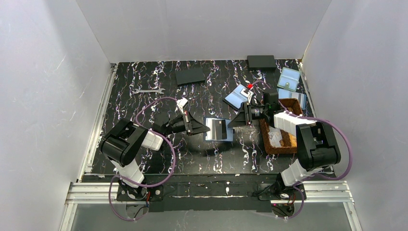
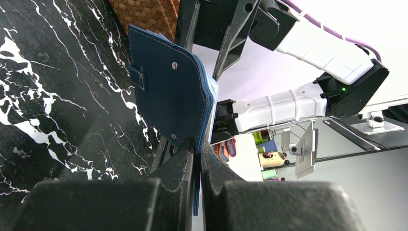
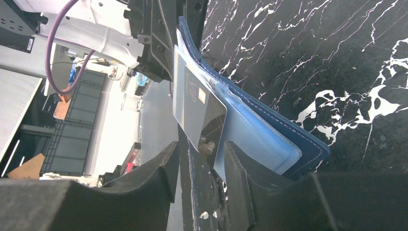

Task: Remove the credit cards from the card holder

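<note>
My left gripper is shut on the edge of the blue card holder (image 2: 166,91), which hangs opened above the table in the middle of the top view (image 1: 208,136). Pale inner sleeves show in the right wrist view, with a dark-and-grey card (image 3: 195,98) sticking out of them. My right gripper is open, its fingertips at the near end of that card and sleeve; whether they touch is unclear.
A wicker basket (image 1: 269,149) stands at the right, under the right arm. Behind are another blue holder (image 1: 235,97), dark slabs (image 1: 190,77) and a wrench (image 1: 149,91). The table's front edge lies below the holder.
</note>
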